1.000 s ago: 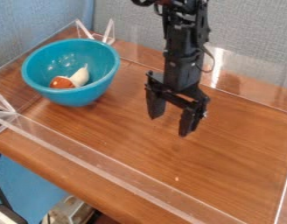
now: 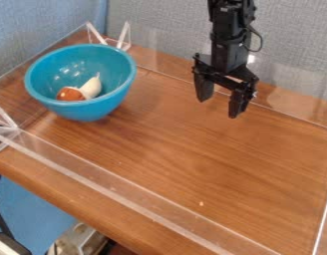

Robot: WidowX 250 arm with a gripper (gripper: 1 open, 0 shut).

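Note:
My black gripper (image 2: pixel 221 98) hangs open over the back middle of the wooden table, with nothing between its fingers. To its left, apart from it, a blue bowl (image 2: pixel 109 103) sits on the table. Inside the bowl lie a white object (image 2: pixel 92 86) and an orange-red round object (image 2: pixel 69 95).
The wooden table (image 2: pixel 206 174) is clear in its middle and front right. Clear edging runs round its sides, with white stands at the left and back left corner. Grey padded walls rise behind, and the table's front left edge drops to a blue floor.
My gripper has risen and moved back toward the rear wall, a little to the right. The bowl and its contents have not moved.

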